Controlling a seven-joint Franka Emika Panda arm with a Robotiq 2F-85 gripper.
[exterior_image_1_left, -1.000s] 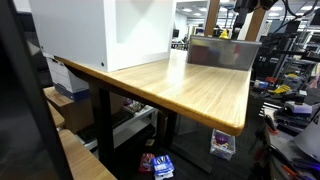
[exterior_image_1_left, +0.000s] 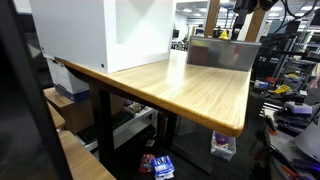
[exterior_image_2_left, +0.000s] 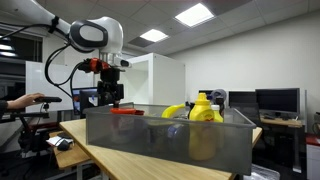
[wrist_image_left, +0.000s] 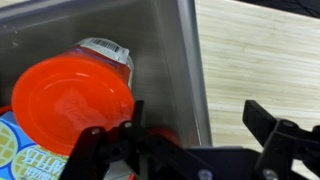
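A round orange-red object (wrist_image_left: 72, 105) with a barcode label on its side lies inside the grey bin (wrist_image_left: 180, 50), in the wrist view. My gripper is open and straddles the bin's wall from above: one finger (wrist_image_left: 138, 116) is over the inside, close to the orange object's edge, the other over the bare table. The bin's wall shows between the fingers. In exterior view 2 the gripper (exterior_image_2_left: 110, 92) hangs over the bin's left end, near a red-orange item (exterior_image_2_left: 127, 111) at the rim. Whether the fingers touch anything cannot be told.
Yellow items (exterior_image_2_left: 203, 110) rise above the bin's rim farther right. Another red item (wrist_image_left: 160, 133) is partly hidden under the gripper, and a blue-green patterned thing (wrist_image_left: 15, 150) sits at the lower left. The wooden tabletop (exterior_image_1_left: 175, 85) is mostly clear beside a white box (exterior_image_1_left: 135, 30).
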